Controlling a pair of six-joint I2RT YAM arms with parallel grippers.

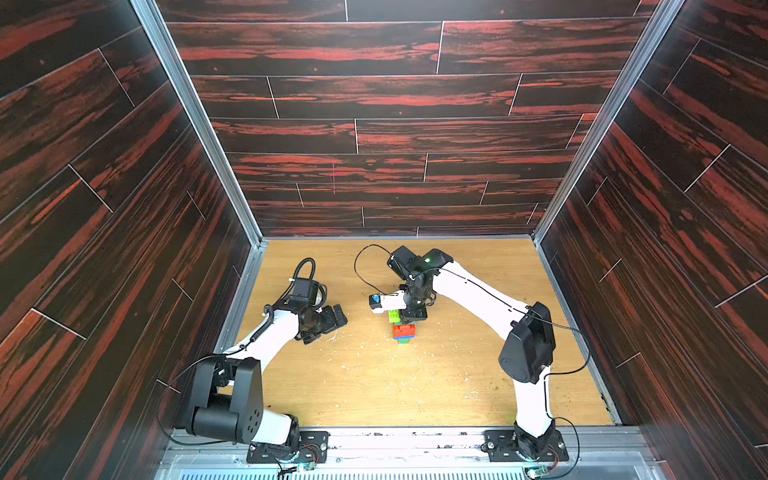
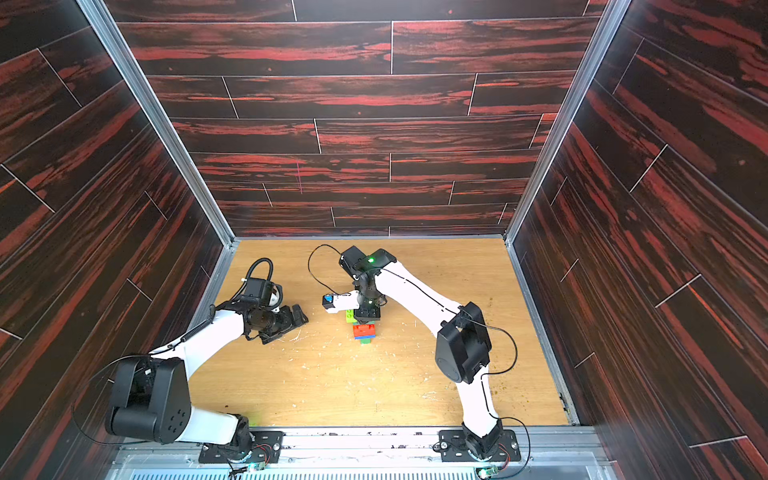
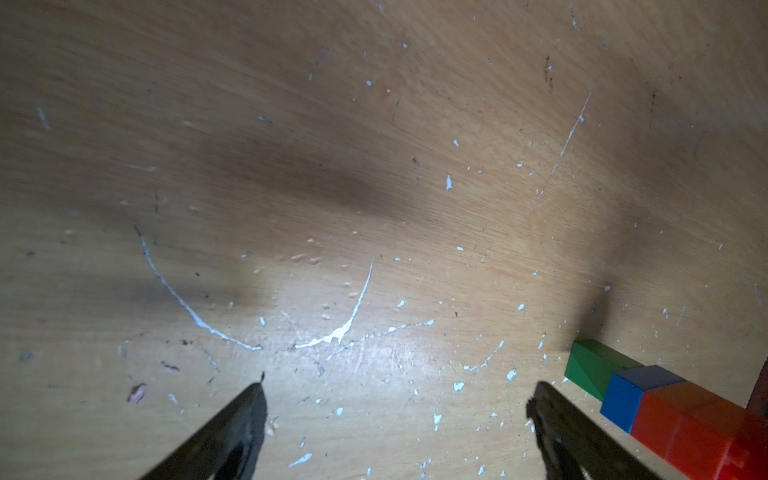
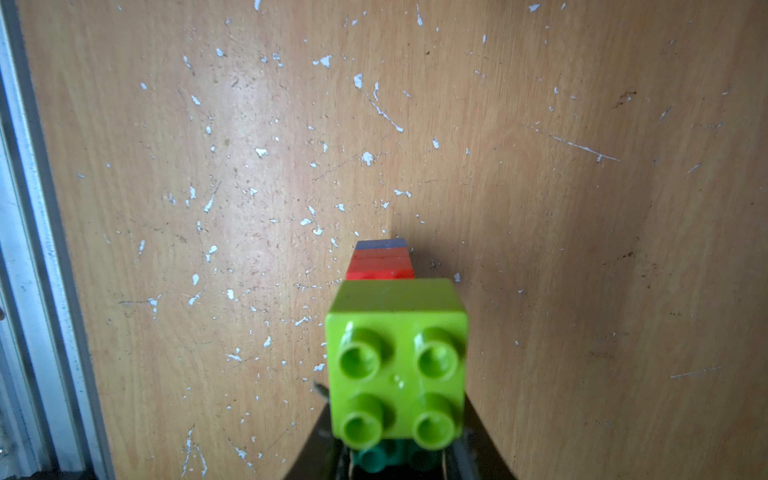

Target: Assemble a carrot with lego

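Observation:
Near the table's middle a tower of bricks stands upright: a green brick point(image 3: 598, 368) at the bottom, a blue brick point(image 3: 636, 393) on it, then red bricks point(image 1: 404, 329). Over the tower, my right gripper is shut on green bricks: a lime brick point(image 4: 397, 360) with its studs showing and a dark green brick point(image 4: 392, 457) between the fingers. Whether the held bricks touch the red ones cannot be told, as the lime brick hides the tower's top in the right wrist view. To the left, my left gripper is open and empty.
Bare, scratched wooden table point(image 1: 344, 384) surrounds the tower, free at the front and back. Tiled walls point(image 1: 376, 136) close in the back and sides. A metal rail point(image 4: 48, 240) runs along the left edge of the right wrist view.

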